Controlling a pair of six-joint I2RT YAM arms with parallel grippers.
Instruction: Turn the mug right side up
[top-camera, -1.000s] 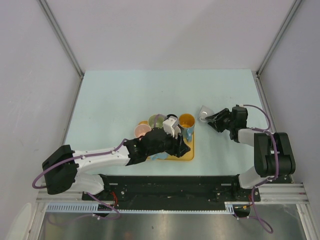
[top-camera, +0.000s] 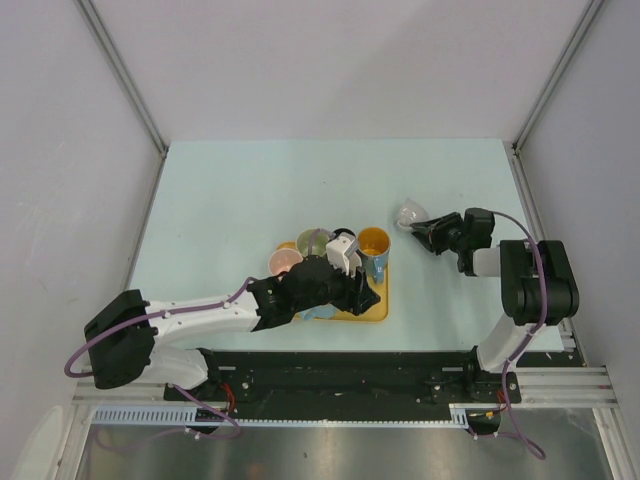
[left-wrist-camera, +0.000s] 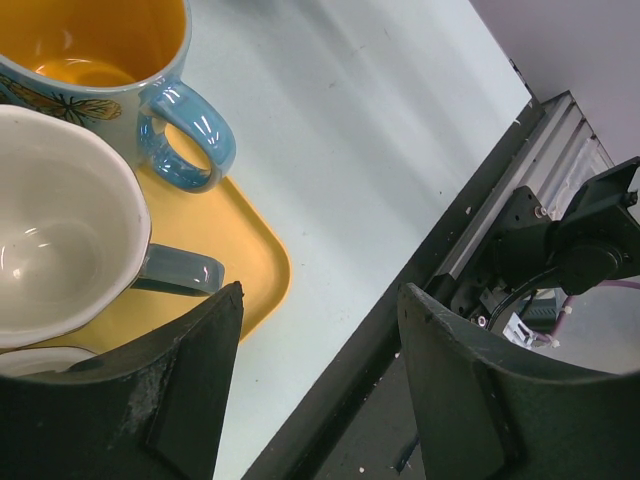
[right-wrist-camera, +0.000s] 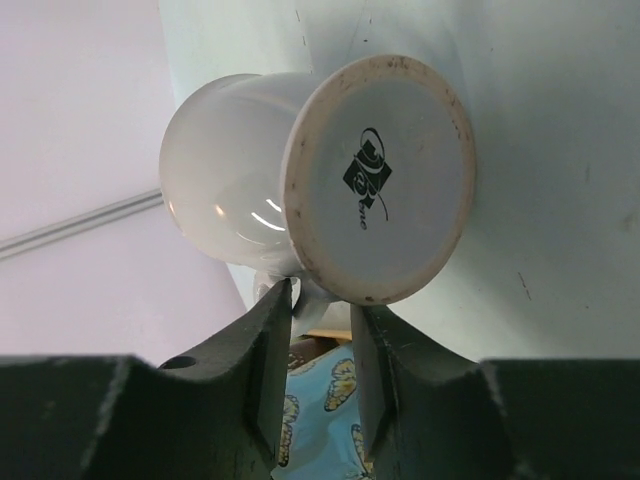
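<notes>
A white mug (top-camera: 410, 213) (right-wrist-camera: 225, 150) lies on its side on the table right of the tray, its base with a dark printed logo facing my right wrist camera. My right gripper (top-camera: 425, 229) is at its underside, the fingertips close around what looks like the handle; whether they grip it is unclear. My left gripper (top-camera: 354, 295) is part open over the tray's front right, nothing between its fingers, beside a white cup with a grey-blue handle.
A yellow tray (top-camera: 382, 310) holds several mugs, among them a yellow-and-blue one (left-wrist-camera: 130, 120) at its right edge. The table (top-camera: 230, 200) is clear at the back and left.
The right arm's rear part has shifted inward and its wrist turned slightly, the fingers staying at the white mug. The left arm has not visibly moved.
</notes>
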